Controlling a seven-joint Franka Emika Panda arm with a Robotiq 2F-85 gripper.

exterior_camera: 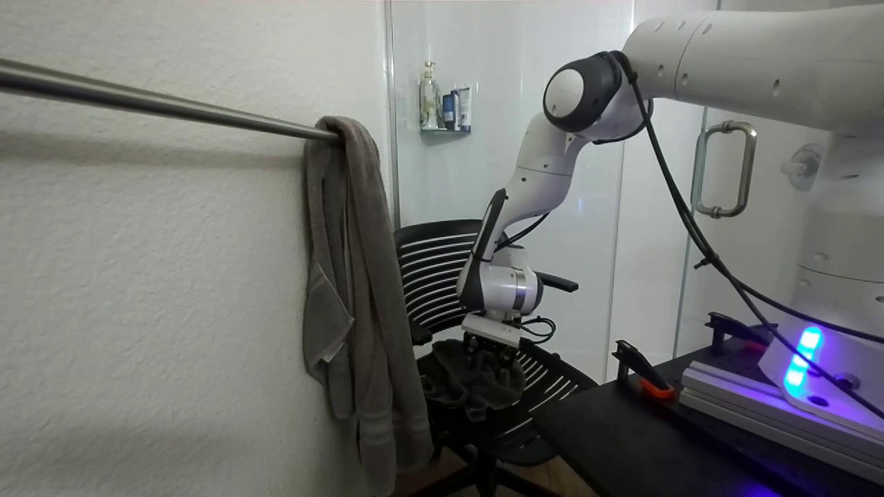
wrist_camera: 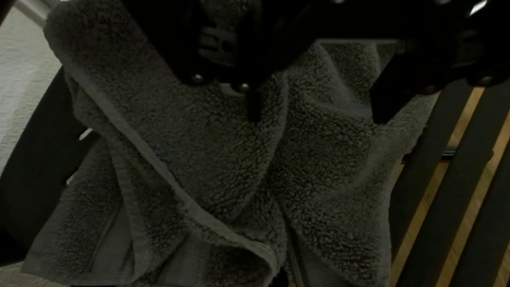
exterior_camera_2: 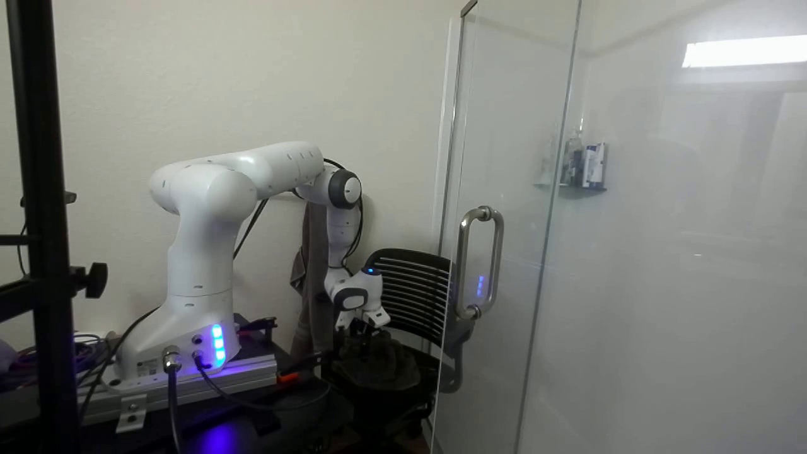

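Note:
A crumpled dark grey towel (exterior_camera: 476, 377) lies on the seat of the black chair; it fills most of the wrist view. Over it, my gripper (exterior_camera: 490, 356) points down with its fingers apart. In the wrist view the two fingertips (wrist_camera: 254, 107) stand with a wide gap over the folds of the towel (wrist_camera: 210, 158). Whether they touch the cloth is too dark to tell. Exterior view 2 also has the gripper low at the towel (exterior_camera_2: 376, 363).
Another grey towel (exterior_camera: 364, 273) hangs from the metal bar (exterior_camera: 166, 103) to the left. The chair backrest (exterior_camera: 435, 269) rises behind the gripper. A black table (exterior_camera: 646, 439) stands at the right, and a glass door with a handle (exterior_camera_2: 461, 265) is beside the chair.

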